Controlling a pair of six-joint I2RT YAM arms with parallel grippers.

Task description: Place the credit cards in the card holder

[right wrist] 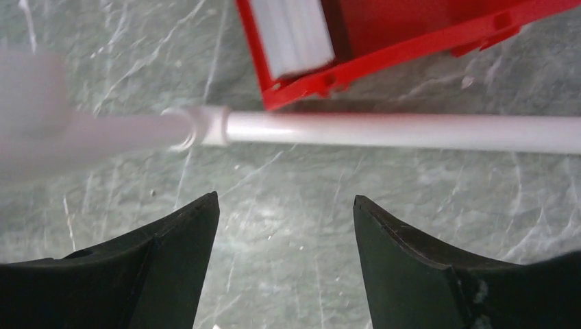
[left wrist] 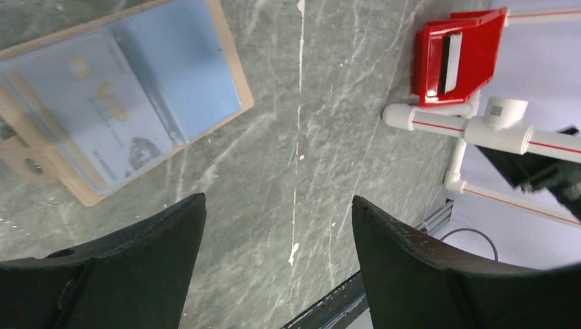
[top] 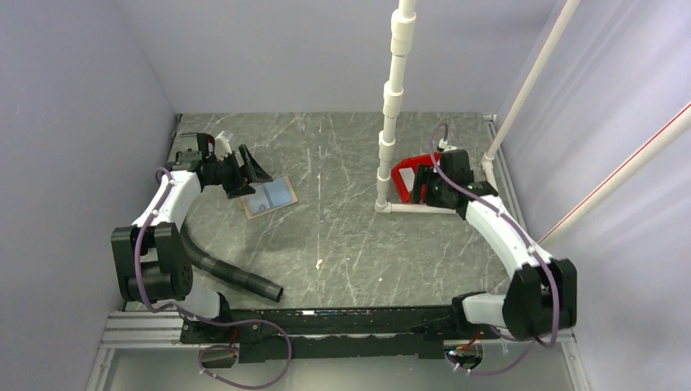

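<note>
A tan holder (left wrist: pixel 233 65) lies on the table with pale blue cards (left wrist: pixel 103 110) in it, one marked VIP. My left gripper stands open just above and beside it, nothing between its fingers. A red bin (top: pixel 401 190) on the right holds white, card-like pieces (right wrist: pixel 291 31). My right gripper is open beside the bin, over the white pipe, with nothing between its fingers.
A white pipe frame (top: pixel 389 114) stands around the red bin, with an upright post at its left. A black corrugated hose (top: pixel 244 277) lies at the lower left. The middle of the table is clear.
</note>
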